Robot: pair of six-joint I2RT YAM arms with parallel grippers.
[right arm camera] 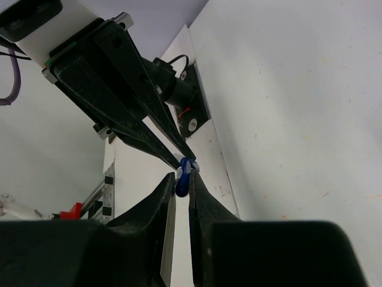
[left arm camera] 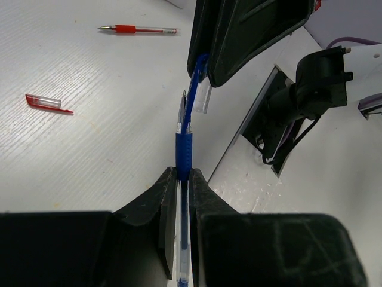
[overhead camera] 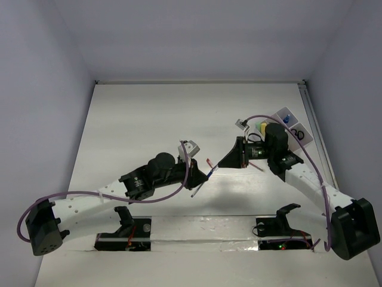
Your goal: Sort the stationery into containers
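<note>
A blue pen (left arm camera: 184,156) with a clear barrel is gripped by my left gripper (overhead camera: 206,177), its bare tip pointing up between the two arms. My right gripper (overhead camera: 219,166) is shut on a clear cap (left arm camera: 202,97) with a blue clip. In the left wrist view the clip reaches down beside the pen tip; the clear tube sits off to the right of it, not over the tip. The right wrist view has blue plastic (right arm camera: 182,185) between both grippers' fingertips, mostly hidden. A red pen (left arm camera: 137,29) and a separate red cap (left arm camera: 51,104) lie on the table.
At the right edge stands a white divided container (overhead camera: 305,133) with blue, yellow and black items inside, partly behind my right arm. The table's left and back areas (overhead camera: 149,113) are clear.
</note>
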